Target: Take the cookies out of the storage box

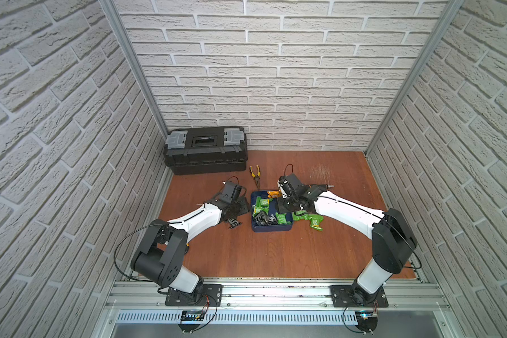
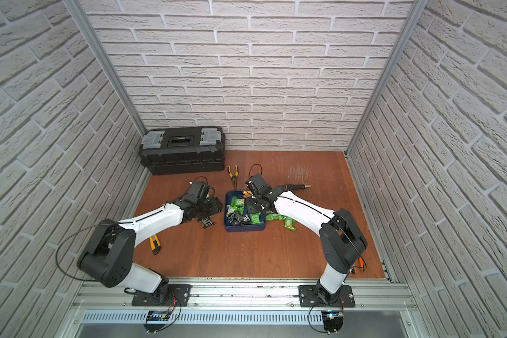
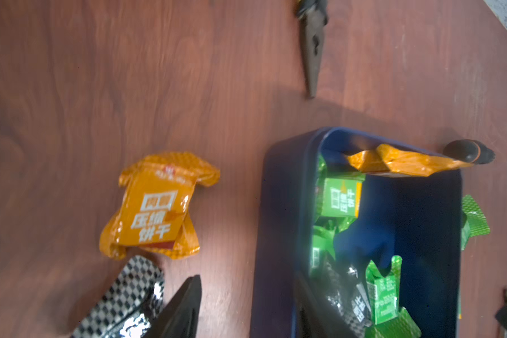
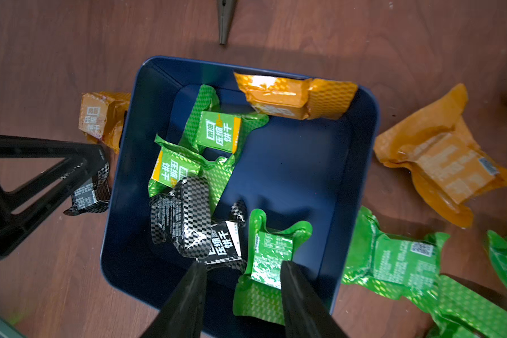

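The blue storage box [image 4: 298, 163] holds an orange cookie pack [image 4: 276, 95], several green packs [image 4: 217, 129] and black checkered packs [image 4: 180, 219]. My left gripper is open and empty beside the box's left wall, near an orange pack [image 3: 152, 214] and a black checkered pack [image 3: 118, 304] on the table. My right gripper hangs over the box, fingers apart above a green pack [image 4: 270, 259] at its front right; nothing shows held.
More green packs [image 4: 394, 259] and an orange pack [image 4: 445, 163] lie right of the box. Pliers [image 1: 256, 175] and a black toolbox [image 1: 205, 152] are behind. The front table is clear except for a yellow-handled tool at the left and an orange-handled tool at the right.
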